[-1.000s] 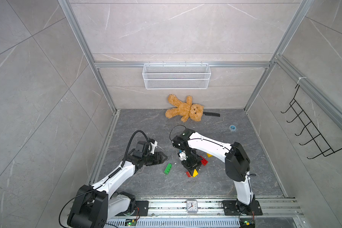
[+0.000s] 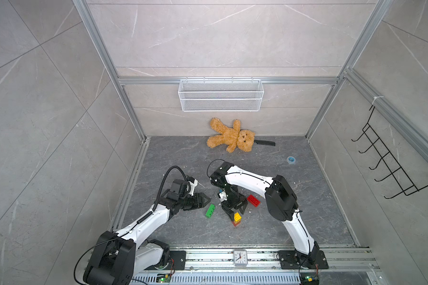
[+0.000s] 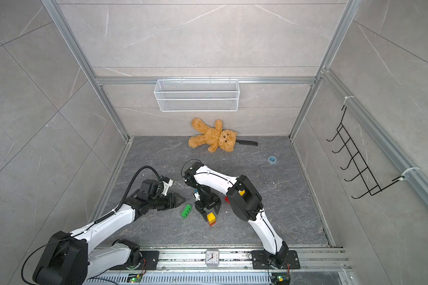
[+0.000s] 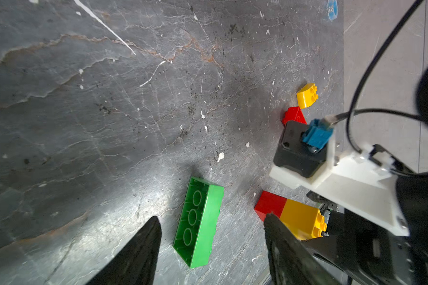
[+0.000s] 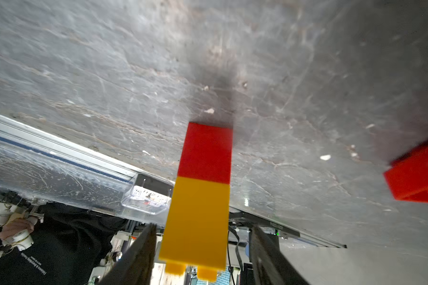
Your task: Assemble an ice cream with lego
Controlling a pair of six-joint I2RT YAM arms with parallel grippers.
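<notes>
My right gripper is open around a yellow brick (image 5: 197,218) that sits on a red brick (image 5: 205,149), near the front middle of the table. In the left wrist view a green brick (image 4: 206,223) lies on its side just ahead of my open left gripper, which has nothing between its fingers. A separate red brick (image 2: 253,200) lies right of the right gripper; a loose yellow brick (image 4: 307,95) lies behind it.
A teddy bear (image 2: 228,135) and a black knife (image 2: 265,142) lie along the back. A blue ring (image 2: 291,160) sits at the back right. The back left of the table is mostly clear.
My right arm and gripper have shifted left. The yellow-and-red stack by its fingers has swung round and moved slightly. The left arm is almost still.
</notes>
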